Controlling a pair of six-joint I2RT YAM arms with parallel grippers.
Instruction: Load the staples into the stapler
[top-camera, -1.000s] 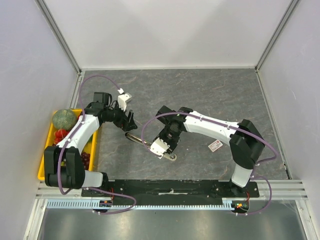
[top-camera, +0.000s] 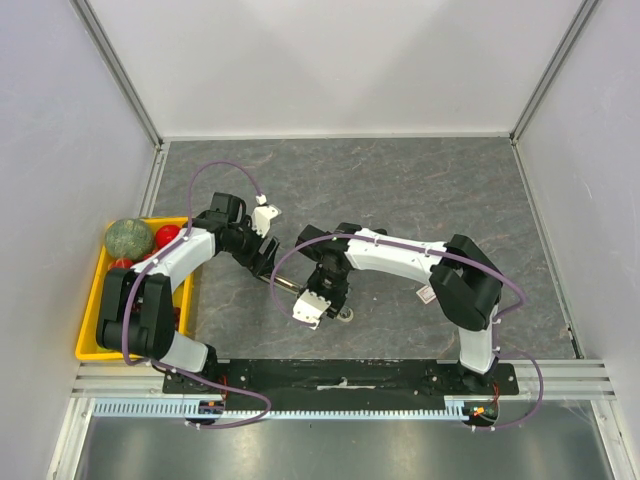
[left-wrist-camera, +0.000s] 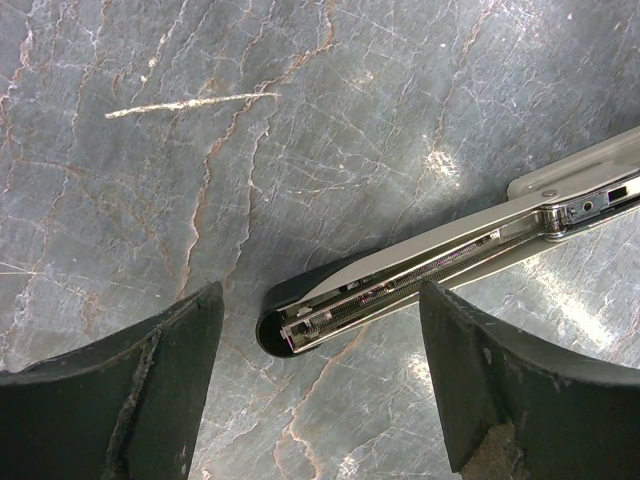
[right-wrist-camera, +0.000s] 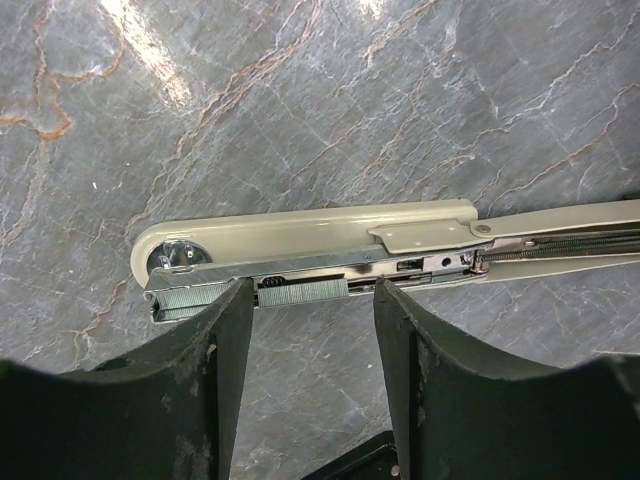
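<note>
The stapler (right-wrist-camera: 310, 225) lies opened out on the grey table, its top arm swung back from the base. In the right wrist view a strip of staples (right-wrist-camera: 302, 292) sits along the magazine channel (right-wrist-camera: 190, 298), between the fingers of my open right gripper. The left wrist view shows the spring end of the stapler's top arm (left-wrist-camera: 390, 285), with my open left gripper over it, one finger either side. In the top view both grippers hover close together at the stapler, which they partly hide.
A yellow bin (top-camera: 92, 310) of fruit stands at the left. A small pack of staples (top-camera: 426, 294) lies to the right. The back of the table (top-camera: 380, 180) is clear; walls bound both sides.
My left gripper has moved right and toward the front, onto the stapler's end. The right arm has shifted slightly left, with its gripper still at the stapler.
</note>
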